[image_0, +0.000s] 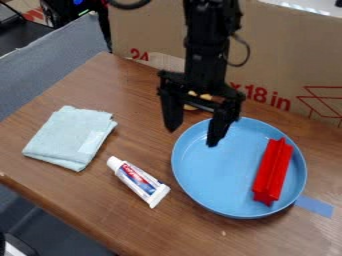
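My black gripper (198, 112) is open and hangs above the upper left edge of the blue plate (214, 180), with nothing seen between its fingers. A round yellow object behind it is mostly hidden, only small parts showing. Two red bars (273, 172) lie side by side on the right part of the plate. A white toothpaste tube (139, 182) lies left of the plate, and a folded pale cloth (70, 135) lies at the left of the table.
A cardboard box (301, 70) stands along the back. The wooden table (120, 100) has bare room at the back left. A strip of blue tape (313, 206) is at the right.
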